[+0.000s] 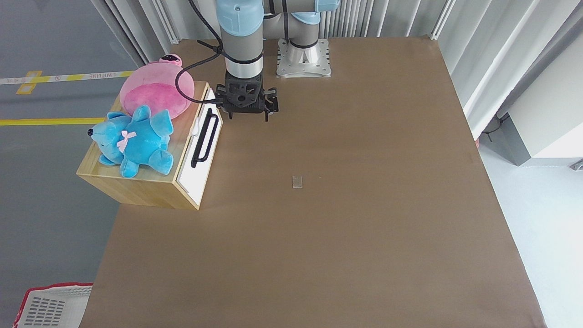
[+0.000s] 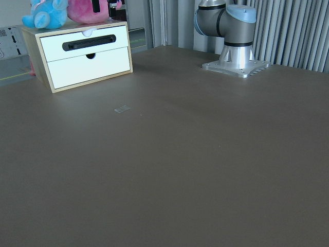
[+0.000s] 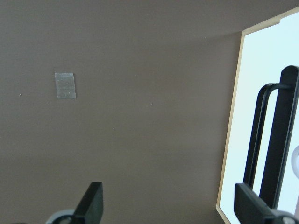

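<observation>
A wooden two-drawer cabinet [image 1: 136, 191] with white fronts and a black handle [image 1: 202, 142] sits at the table's left edge. On its top lie a blue plush toy [image 1: 144, 142] and, behind it, a round pink plush [image 1: 151, 92]. My gripper [image 1: 248, 115] hangs beside the cabinet's rear right corner, open with nothing between its fingers. In the wrist view the drawer front [image 3: 250, 65] and handle [image 3: 275, 140] fill the right side, and both fingertips show at the bottom.
The brown table [image 1: 355, 218] is bare apart from a small clear patch [image 1: 297, 182]. A white basket [image 1: 52, 306] stands off the lower left. The robot's base [image 1: 303, 68] is at the back.
</observation>
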